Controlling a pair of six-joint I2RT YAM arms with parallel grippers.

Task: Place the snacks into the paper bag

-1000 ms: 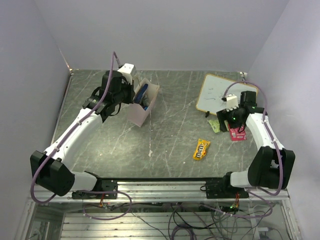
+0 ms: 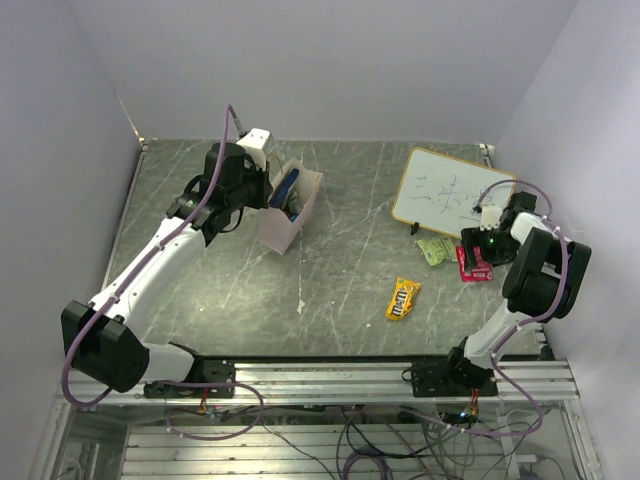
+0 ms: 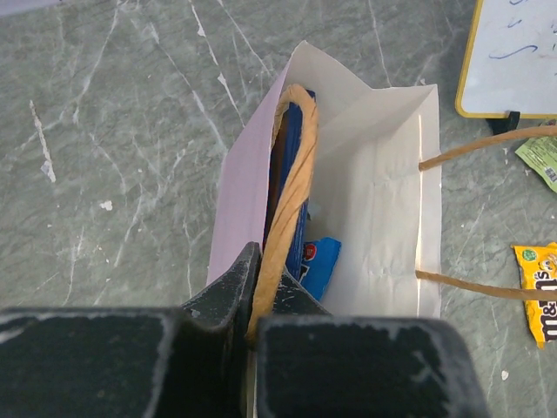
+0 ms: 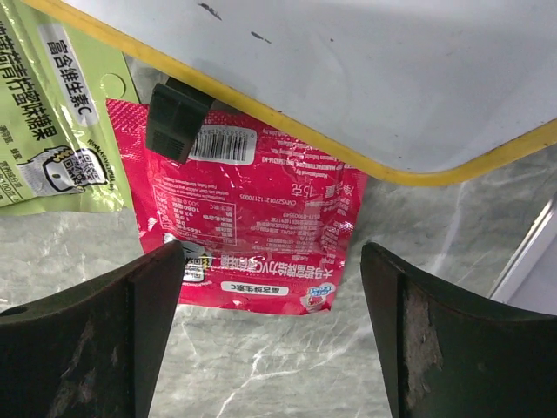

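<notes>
The paper bag (image 2: 285, 230) stands open on the left side of the table, with blue packets (image 3: 320, 266) inside it. My left gripper is shut on one of the bag's twisted paper handles (image 3: 296, 192). At the right, a red snack packet (image 4: 248, 218) lies flat on the table, partly beneath my right gripper. That gripper is open, its fingers (image 4: 396, 305) on either side of the packet's near part. A green packet (image 4: 57, 113) lies just left of the red one. Apart from these, a yellow M&M's bag (image 2: 403, 298) rests nearer the front.
A whiteboard with a yellow frame (image 2: 408, 190) lies behind the red and green packets. Its black clip (image 4: 178, 119) juts over the red packet's far edge in the right wrist view. Bare table separates the bag from the snacks.
My right gripper has moved right and down from over the green packet to the red one. The left arm stays put; the bag has shifted slightly.
</notes>
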